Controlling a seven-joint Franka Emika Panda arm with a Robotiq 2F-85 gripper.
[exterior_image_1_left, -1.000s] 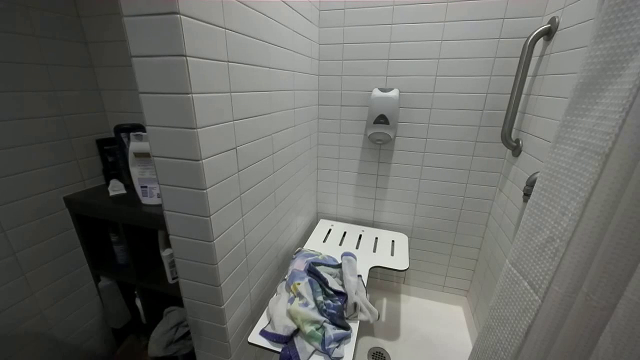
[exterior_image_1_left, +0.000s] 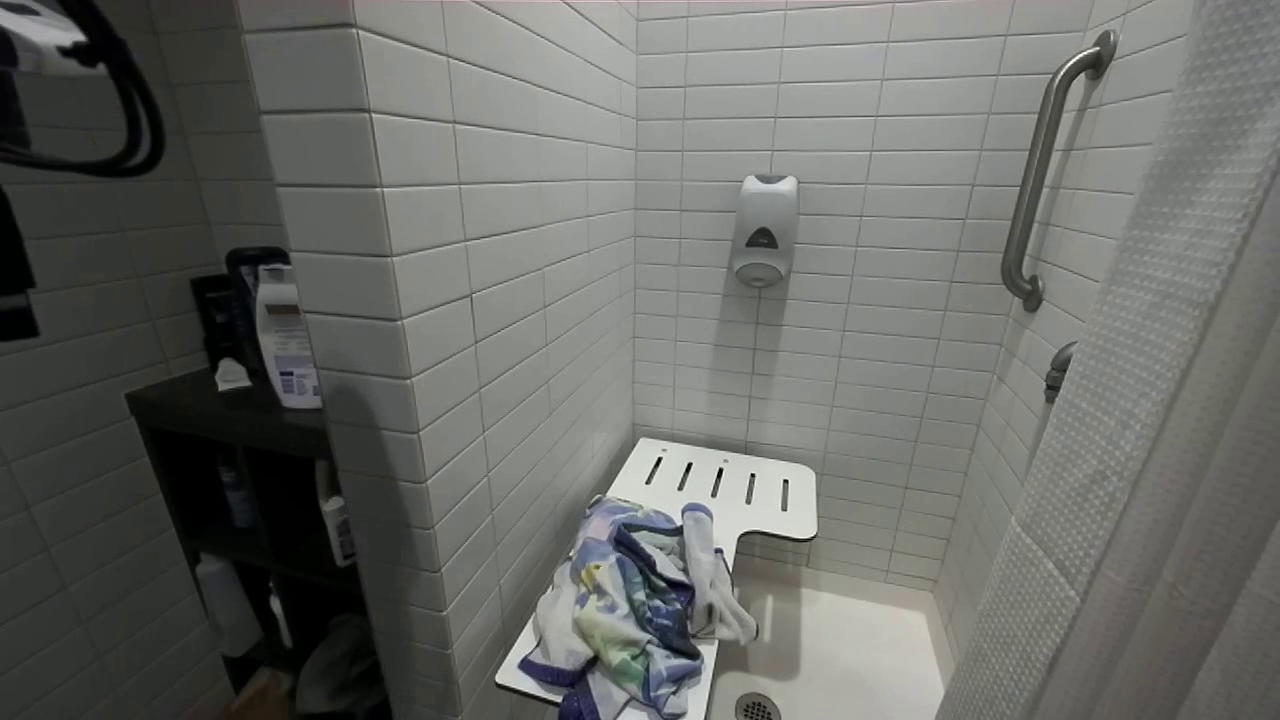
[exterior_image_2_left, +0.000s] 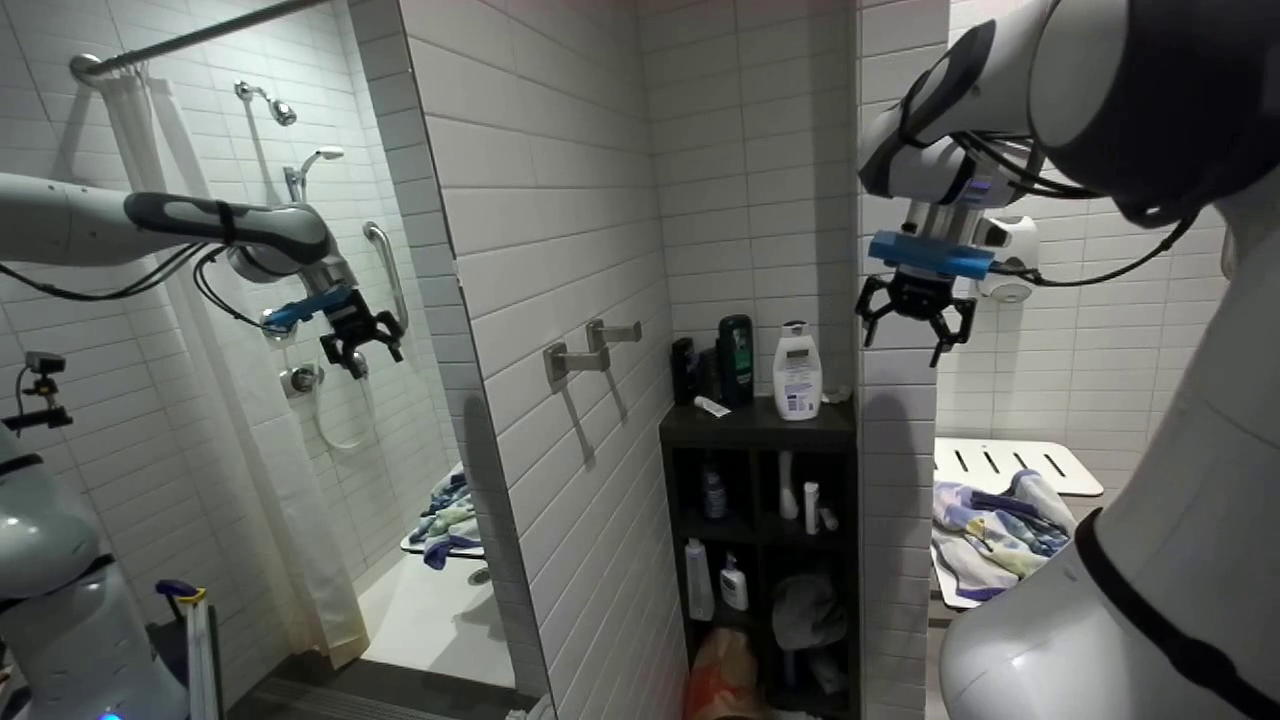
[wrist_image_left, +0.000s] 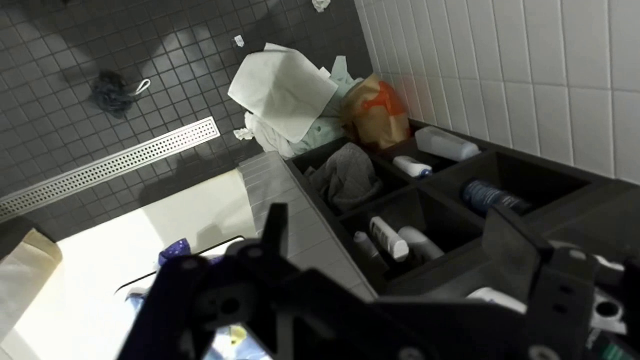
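Observation:
In exterior view 2 my gripper (exterior_image_2_left: 902, 346) hangs open in front of the tiled pillar, above and right of a dark shelf unit (exterior_image_2_left: 758, 427). Its fingers point down, spread wide, with nothing between them. From the wrist view, the gripper straddles the shelf's side, one finger (wrist_image_left: 276, 231) to the left and the other (wrist_image_left: 510, 249) over the shelf. A crumpled, multicoloured cloth (exterior_image_1_left: 630, 600) lies on the white shower seat (exterior_image_1_left: 774, 498), well apart from the gripper. On the shelf top stand a white bottle (exterior_image_2_left: 798, 374) and a dark green bottle (exterior_image_2_left: 735, 358).
Tiled walls enclose the space. Two hooks (exterior_image_2_left: 588, 360) project beside a mirror reflecting the arm. A soap dispenser (exterior_image_1_left: 765, 230), grab bar (exterior_image_1_left: 1044, 168) and curtain (exterior_image_1_left: 1140, 396) surround the seat. White cloths (wrist_image_left: 285, 90) and a paper bag (wrist_image_left: 375, 114) lie on the floor.
In exterior view 1, part of the arm with black cables has come in at the upper left, and a shadow now falls on the pillar. The cloth on the seat has not moved.

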